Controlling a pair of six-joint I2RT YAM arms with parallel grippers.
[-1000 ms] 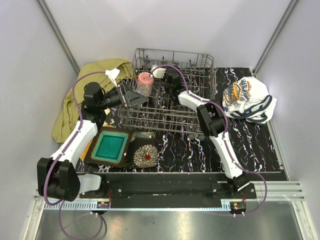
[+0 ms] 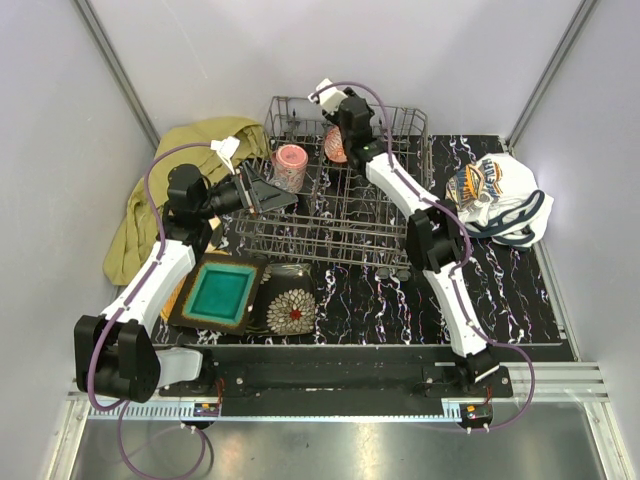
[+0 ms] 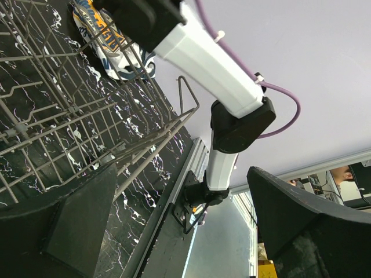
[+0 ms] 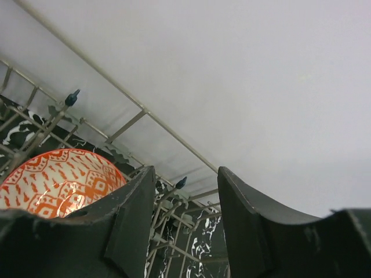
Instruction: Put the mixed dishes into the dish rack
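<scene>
In the top view, a pink-rimmed patterned cup (image 2: 290, 170) stands in the left part of the wire dish rack (image 2: 345, 228). An orange-and-white patterned dish (image 2: 334, 146) rests near the rack's back middle, partly hidden by the right arm. The right wrist view shows that dish (image 4: 64, 180) beside and below my right gripper, which is open with nothing between its fingers. Over the rack's left side my left gripper (image 2: 270, 193) hangs open and empty. Left of the rack's front lie a square plate with a teal centre (image 2: 221, 294) and a dark flower-patterned plate (image 2: 291, 312).
A crumpled white patterned cloth (image 2: 498, 198) lies right of the rack, and an olive cloth (image 2: 138, 236) is bunched at the left. The rack's back rail (image 4: 119, 87) runs close to my right gripper. Dark marbled counter (image 2: 480, 300) is bare at front right.
My right arm has moved toward the back and slightly right, away from the pink-rimmed cup. More of the orange-and-white dish now shows beneath it. The left arm and the plates stay put.
</scene>
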